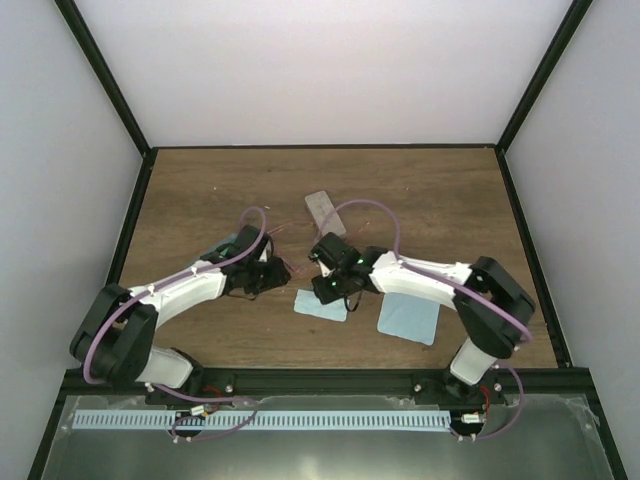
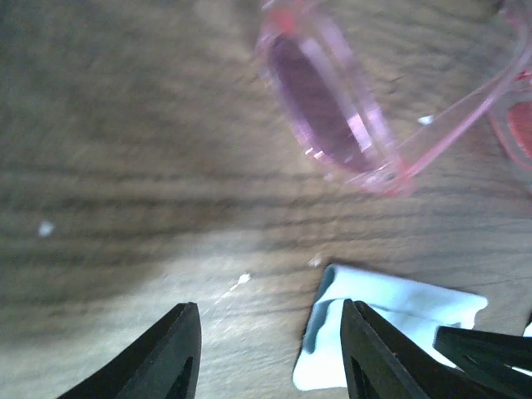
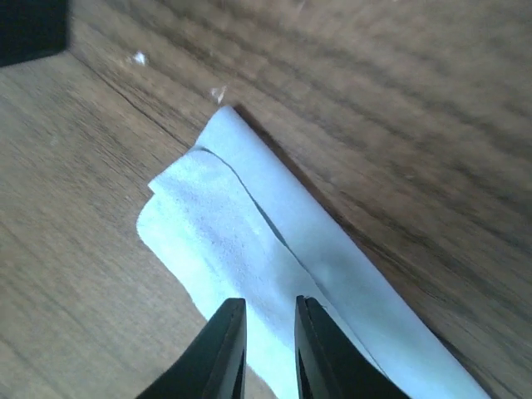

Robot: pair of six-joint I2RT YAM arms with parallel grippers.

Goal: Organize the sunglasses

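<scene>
Pink-framed sunglasses [image 2: 341, 116] lie on the wooden table near the middle, with one lens at the right of the left wrist view. A folded light-blue cloth [image 3: 249, 241] lies below the right gripper, whose fingertips hang over it; whether anything is between them is hard to see. My left gripper is open above bare wood, left of the cloth, short of the sunglasses. A green case at the left is mostly hidden behind the left arm in the top view.
A second light-blue cloth [image 1: 408, 318] lies at the right, partly under the right arm. A beige block [image 1: 322, 208] sits behind the grippers. The back and far sides of the table [image 1: 420, 180] are clear.
</scene>
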